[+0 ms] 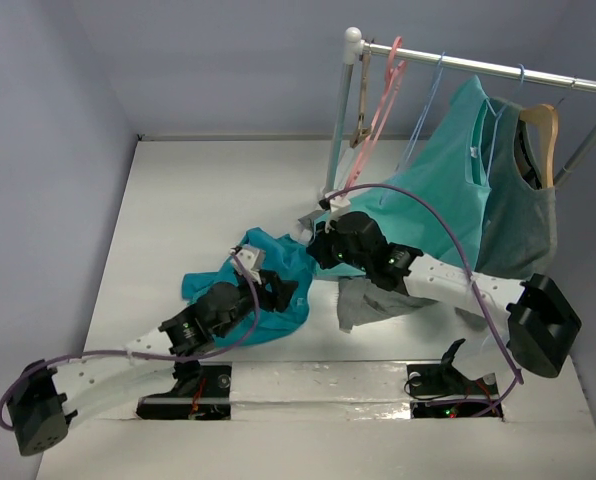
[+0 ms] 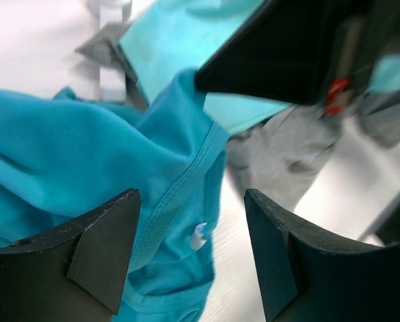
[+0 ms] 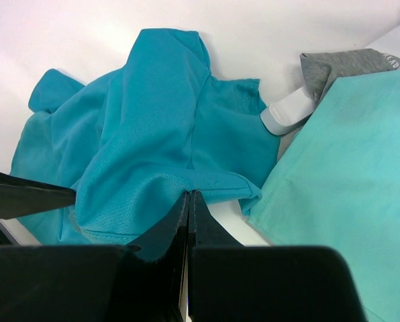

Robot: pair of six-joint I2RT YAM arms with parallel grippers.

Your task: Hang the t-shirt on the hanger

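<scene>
A teal t-shirt (image 1: 278, 325) lies crumpled on the table. Over its right part my left gripper (image 1: 290, 290) stands open. In the left wrist view, a raised fold of the shirt (image 2: 180, 161) runs close to the left finger, not pinched. My right gripper is shut at the tips on the shirt's edge (image 3: 220, 182), which rises to it as a thin hem. In the top view the right gripper (image 1: 316, 245) is at the shirt's right side. Pink hangers (image 1: 378, 115) and blue hangers (image 1: 425, 110) hang from the rail.
Lighter teal (image 1: 418, 225) and grey (image 1: 523, 225) garments hang from the rail (image 1: 488, 68), close beside the right arm. A wooden hanger (image 1: 545, 135) hangs at the far right. The white table (image 1: 188, 205) is clear at the back left.
</scene>
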